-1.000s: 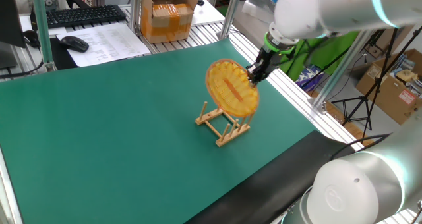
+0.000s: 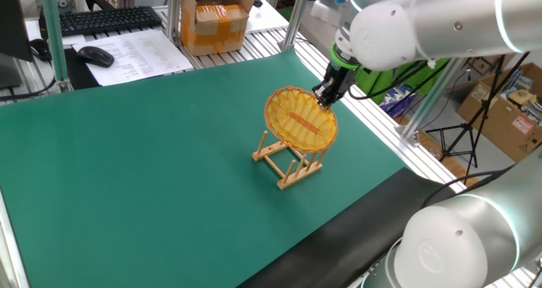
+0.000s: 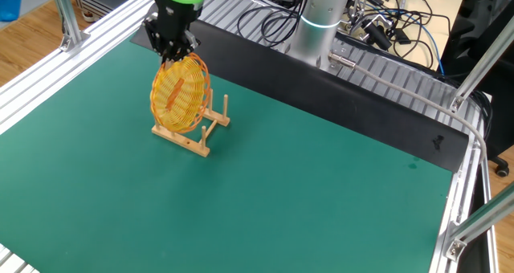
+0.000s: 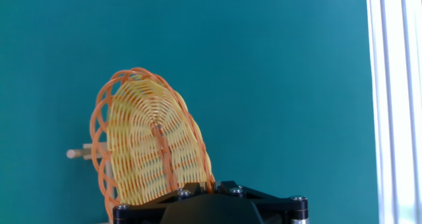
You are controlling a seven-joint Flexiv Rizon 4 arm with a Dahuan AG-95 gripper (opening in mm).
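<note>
A round yellow wicker basket (image 2: 301, 119) with an orange looped rim is held nearly on edge by my gripper (image 2: 324, 96). In the wrist view the basket's rim runs in between the closed fingertips, its woven inside (image 4: 148, 138) showing to the left. Beneath it stands a small wooden peg rack (image 2: 288, 184) on the green mat. Seen from exterior view 2, the basket's lower edge is at the rack (image 3: 186, 141), among or just in front of the pegs; whether it rests on the rack cannot be told. My gripper (image 3: 171, 55) points downward above both.
Around the rack the green mat (image 2: 152, 178) is bare. A black strip (image 3: 337, 104) runs along the robot's side, and metal rails (image 4: 395, 105) edge the mat. Beyond the far edge are a cardboard box (image 2: 214, 21), a mouse (image 2: 96, 57) and a keyboard (image 2: 102, 19).
The basket has turned in exterior view 1 and come slightly lower over the rack. My gripper has swung a little more upright with it. The rack has stayed in place.
</note>
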